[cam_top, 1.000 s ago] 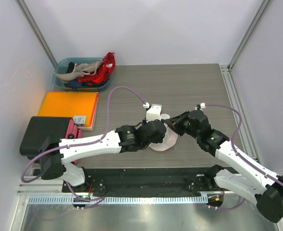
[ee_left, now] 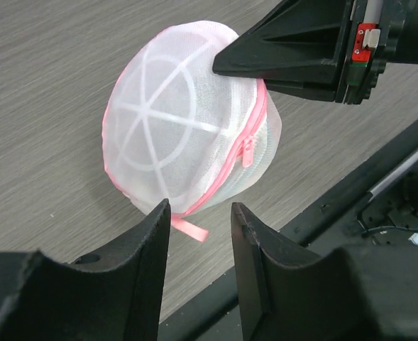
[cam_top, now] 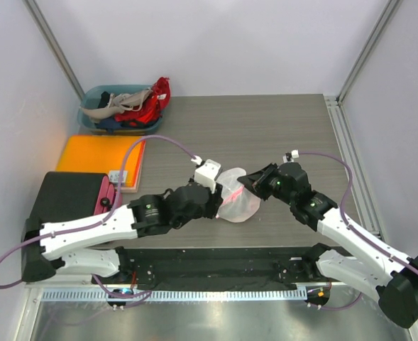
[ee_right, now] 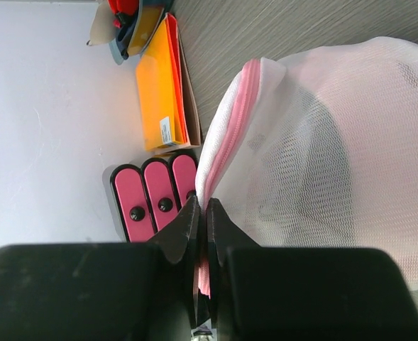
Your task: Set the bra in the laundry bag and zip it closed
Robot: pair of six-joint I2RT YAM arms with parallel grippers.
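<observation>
The white mesh laundry bag point(ee_left: 159, 114) with pink zipper sits near the table's front middle. My right gripper is shut on the bag's zipper edge, also seen at the upper right of the left wrist view. My left gripper is open, just left of the bag, its fingertips by the lower end of the zipper, where a pink tab point(ee_left: 187, 227) sticks out. A small pink puller point(ee_left: 248, 153) hangs on the zipper. I cannot see a bra inside the bag.
A blue bin point(cam_top: 88, 106) with clothes, including red and beige items, stands at back left. Orange folders point(cam_top: 95, 153) and a black case with pink parts point(cam_top: 63, 195) lie at the left. The table behind the bag is clear.
The left arm has pulled back leftward from over the bag, uncovering more of it in the top view. The right arm looks unchanged.
</observation>
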